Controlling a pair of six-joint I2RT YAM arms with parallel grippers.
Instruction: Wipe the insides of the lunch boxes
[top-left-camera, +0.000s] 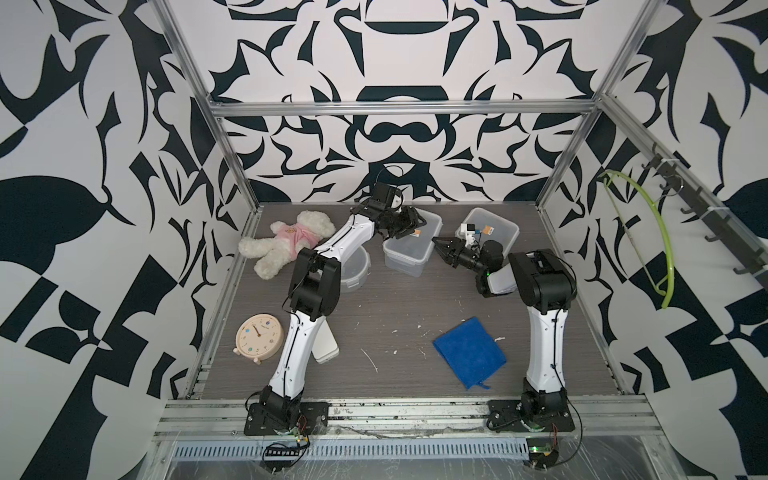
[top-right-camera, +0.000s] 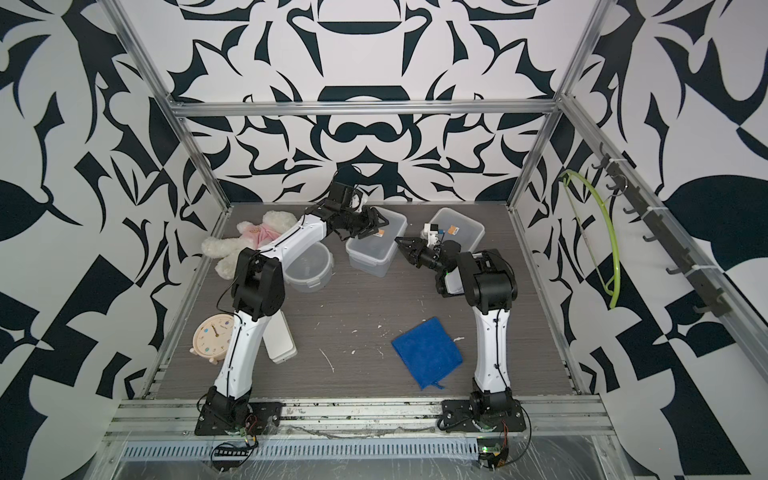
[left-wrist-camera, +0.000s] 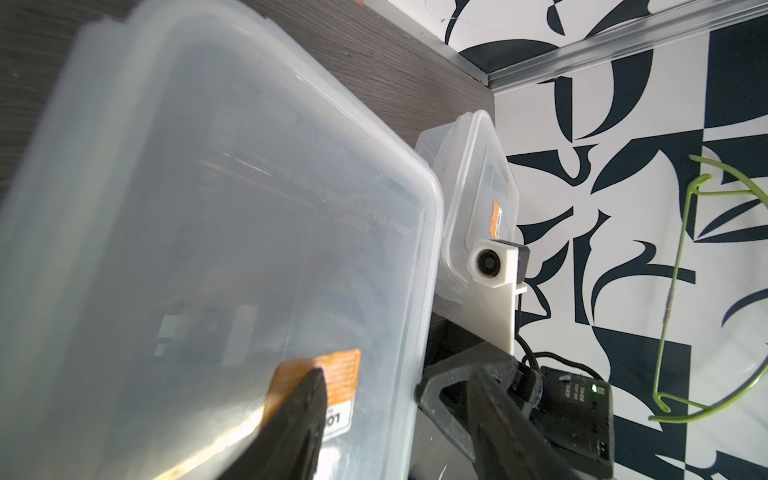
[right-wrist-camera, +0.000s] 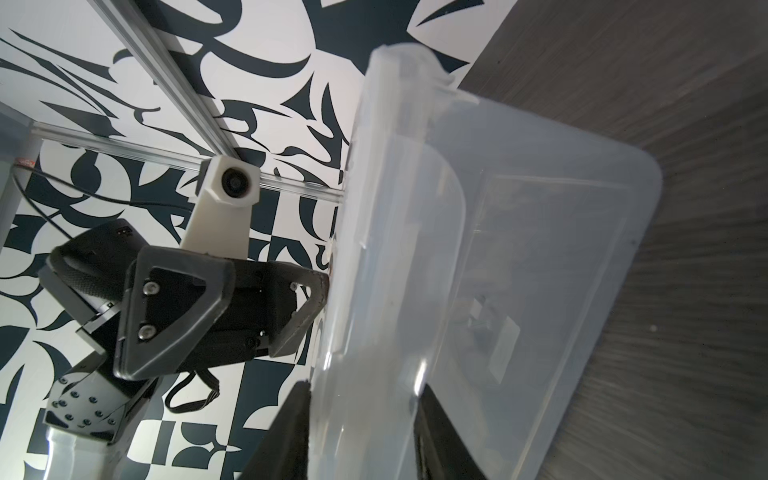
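Note:
A clear lunch box stands at the back middle of the table, with a clear lid and an orange label on top. A second clear lunch box with a similar label is to its right. My left gripper is part open over the lid of the middle box, fingers apart near its right edge. From the right, my right gripper is at that box's side, its parted fingers on either side of the box's edge; contact cannot be told. A blue cloth lies flat at the front right.
A round clear tub sits left of the middle box, partly behind my left arm. Farther left are a teddy bear in pink, a toy clock and a white box. The front middle is bare except for small scraps.

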